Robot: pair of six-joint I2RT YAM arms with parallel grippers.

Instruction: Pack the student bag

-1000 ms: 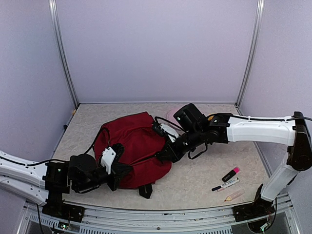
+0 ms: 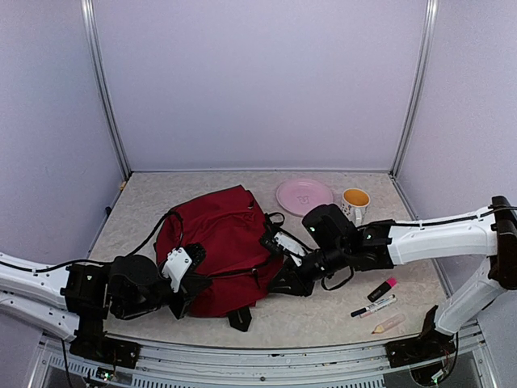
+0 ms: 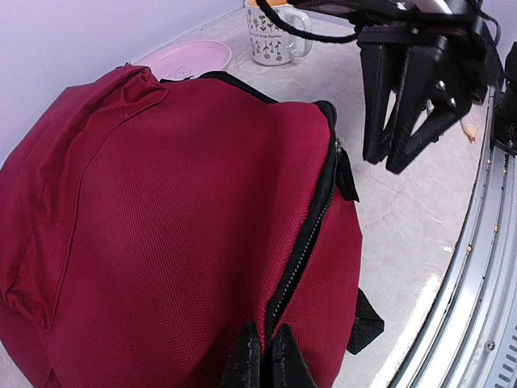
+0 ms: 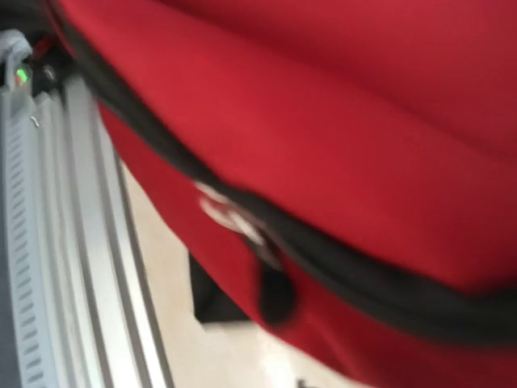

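The red student bag (image 2: 214,218) lies on the left half of the table, its black zipper (image 3: 310,228) running along the front. My left gripper is shut on the bag's fabric beside the zipper, at the front left in the top view. At the bag's right edge, my right gripper (image 2: 289,283) is low, its fingers apart in the left wrist view with nothing visible between them. A blurred zipper pull (image 4: 276,293) hangs in the right wrist view, where that gripper's fingers cannot be made out. The bag's inside is hidden.
A pink plate (image 2: 304,195) and a patterned mug (image 2: 355,204) stand at the back right. Toward the front right lie a pink-capped marker (image 2: 382,288), a black-and-white pen (image 2: 373,305) and a pale pencil-shaped item (image 2: 389,323). Bare table lies right of the bag.
My right gripper was at the bag a second ago and is now down at the bag's right edge. My left arm has hardly moved.
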